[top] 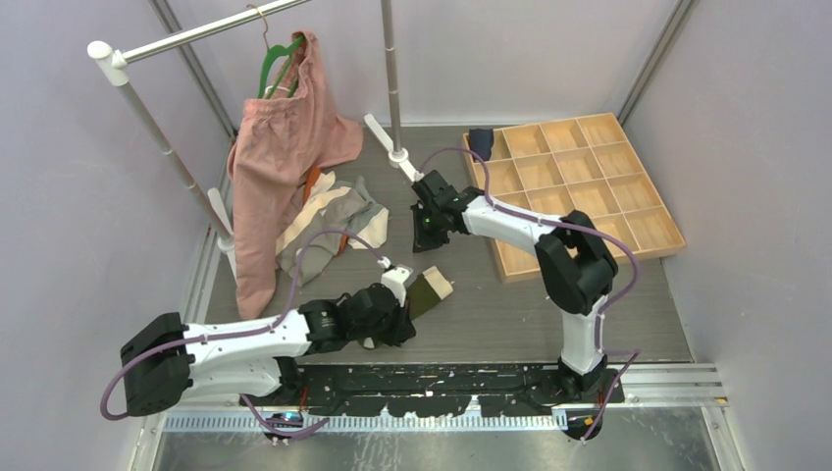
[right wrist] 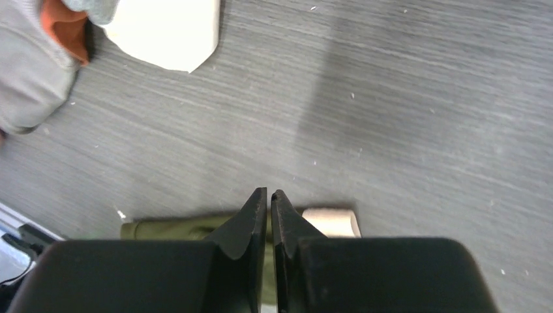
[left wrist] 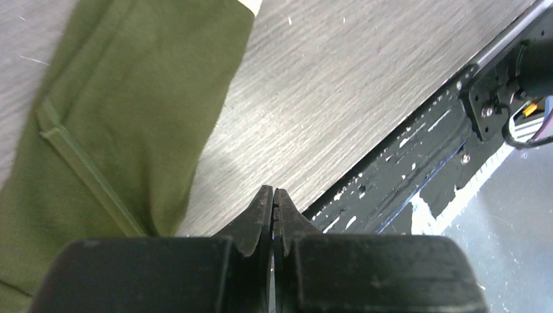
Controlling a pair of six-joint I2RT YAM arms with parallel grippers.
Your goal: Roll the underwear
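Observation:
The olive-green underwear with a cream waistband (top: 428, 292) lies folded into a narrow strip on the floor near the front edge, partly hidden by my left arm. My left gripper is shut, with nothing showing between its fingers, beside the green cloth (left wrist: 150, 98). Farther back, my right gripper (top: 419, 246) stays apart from the waistband. Seen from the right wrist, the fingertips (right wrist: 258, 202) of the right gripper are nearly together, with no cloth gripped at their tips. Below them are the green fabric (right wrist: 173, 228) and the waistband's cream end (right wrist: 332, 222).
A wooden compartment tray (top: 596, 177) sits at the back right, a dark rolled cloth (top: 481, 143) in its corner. Grey and cream clothes (top: 338, 216) lie at left, near pink trousers (top: 272, 157) on the rack. Floor to the right of the underwear is bare.

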